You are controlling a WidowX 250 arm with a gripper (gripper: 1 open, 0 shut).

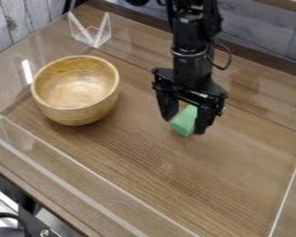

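Observation:
The black robot gripper (188, 107) hangs low over a green object (185, 123) on the wooden table (138, 185), one finger on each side of it. The fingers cover much of the green object. Whether they touch it cannot be told from this view.
A wooden bowl (75, 88) stands at the left. A clear acrylic stand sits at the back left. The table's front and right are clear.

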